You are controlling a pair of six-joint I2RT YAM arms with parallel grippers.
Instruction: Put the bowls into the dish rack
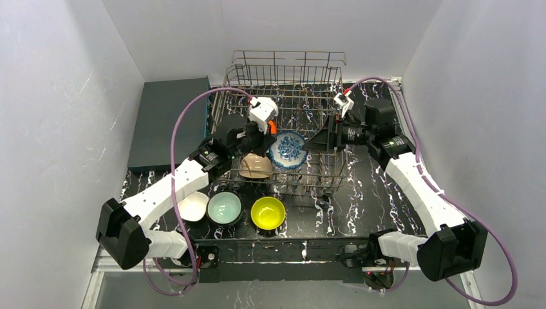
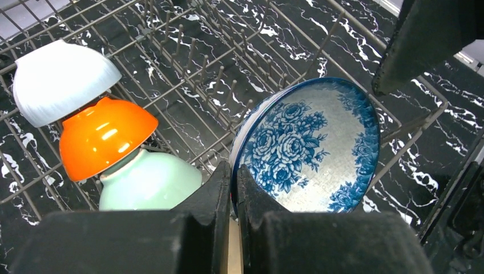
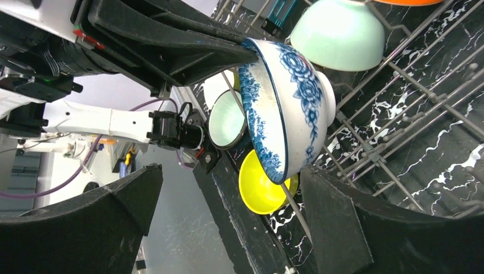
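A blue floral bowl (image 1: 287,149) is held tilted on edge over the wire dish rack (image 1: 309,174), my left gripper shut on its rim. My right gripper is open at the bowl's right, fingers apart, the bowl just beyond them. In the rack's left row are a white bowl (image 2: 63,80), an orange bowl (image 2: 105,137), a mint bowl (image 2: 148,182) and a peach bowl (image 1: 256,167). In front of the rack stand a white bowl (image 1: 192,206), a pale green bowl (image 1: 225,208) and a yellow bowl (image 1: 268,212).
A dark board (image 1: 166,122) lies left of the rack. Grey walls close in the sides and back. The rack's back and right sections are empty, and the marble counter at the right is clear.
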